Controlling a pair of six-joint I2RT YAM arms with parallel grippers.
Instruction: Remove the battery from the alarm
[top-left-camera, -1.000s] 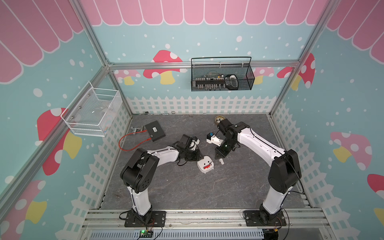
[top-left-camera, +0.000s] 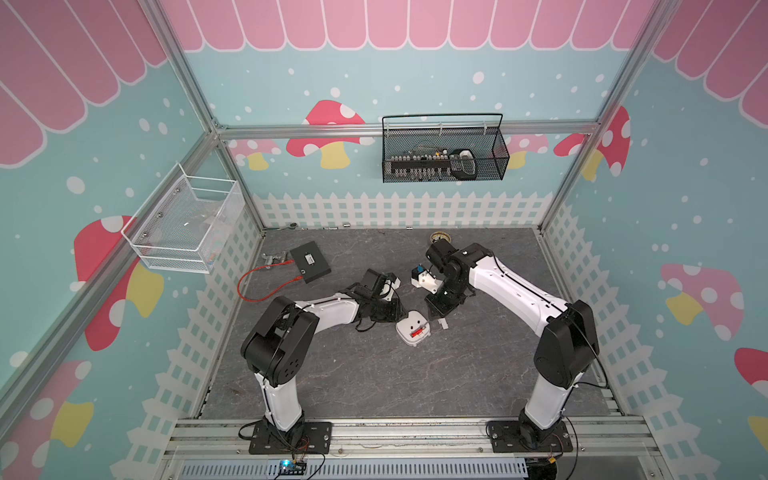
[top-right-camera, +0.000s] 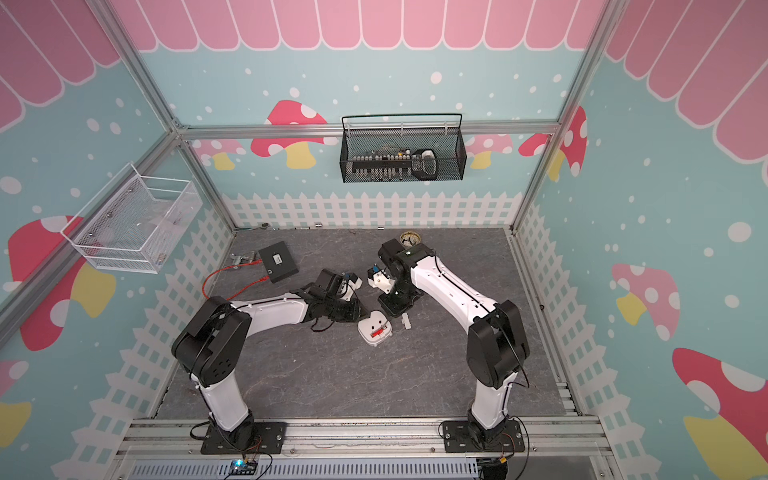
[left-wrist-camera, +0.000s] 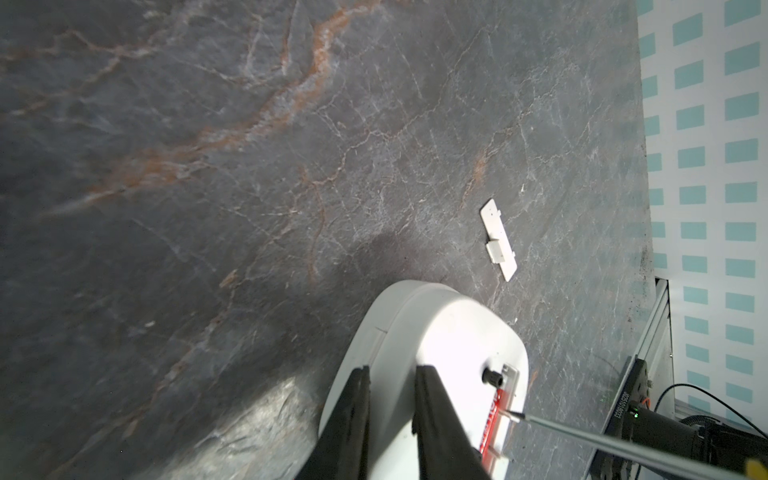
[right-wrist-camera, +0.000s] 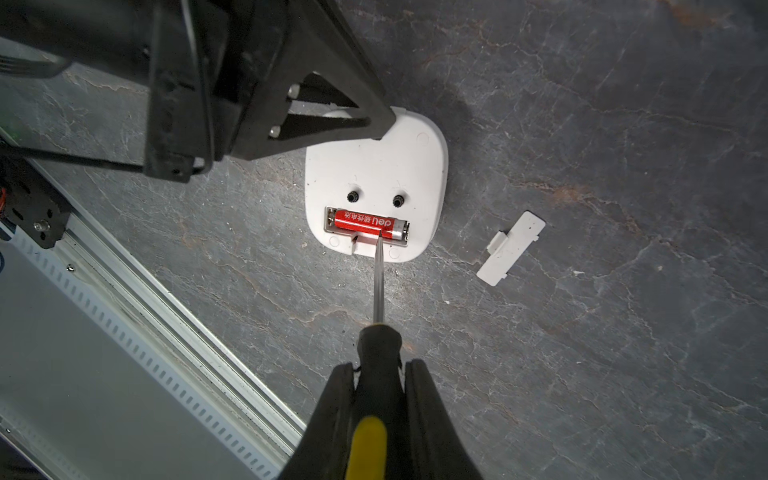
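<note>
The white alarm (right-wrist-camera: 376, 168) lies with its battery slot uncovered, the red battery (right-wrist-camera: 360, 220) inside. My right gripper is shut on a black-and-yellow screwdriver (right-wrist-camera: 368, 444), whose shaft tip touches the battery or slot edge. My left gripper is at the alarm's far end from the slot, fingers at its rounded side; how far they are apart on the housing is hard to judge. The detached battery cover (right-wrist-camera: 512, 244) lies beside the alarm.
A dark grey case (top-left-camera: 310, 262) with a red cord lies at back left. A small round dish (top-right-camera: 409, 237) sits at the back. The front of the table (top-left-camera: 368, 376) is clear. Wire baskets (top-left-camera: 444, 168) hang on the walls.
My right arm moved slightly to the left. The alarm shifted very slightly; the left arm is nearly still.
</note>
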